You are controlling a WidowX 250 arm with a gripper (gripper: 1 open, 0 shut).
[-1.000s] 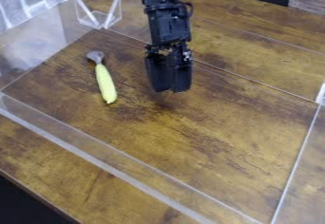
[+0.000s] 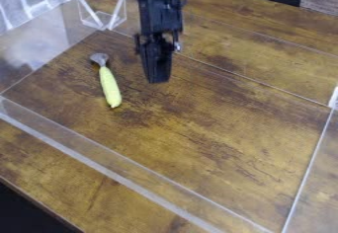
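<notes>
My dark gripper (image 2: pixel 157 67) hangs over the wooden board near the upper middle, blurred, its fingers shut with nothing visible between them. Left of it lies a pale yellow-green object (image 2: pixel 111 87), long like a corn cob or vegetable, with a small grey metal piece (image 2: pixel 99 58) at its upper end. The two are apart from the gripper.
A clear-walled enclosure surrounds the wooden surface (image 2: pixel 211 148), with clear panels along the left, front and right. A small white frame (image 2: pixel 102 22) stands at the back left. The middle and right of the surface are free.
The gripper has risen and shifted slightly left, and now looks narrower and blurred. The yellow-green object has not moved.
</notes>
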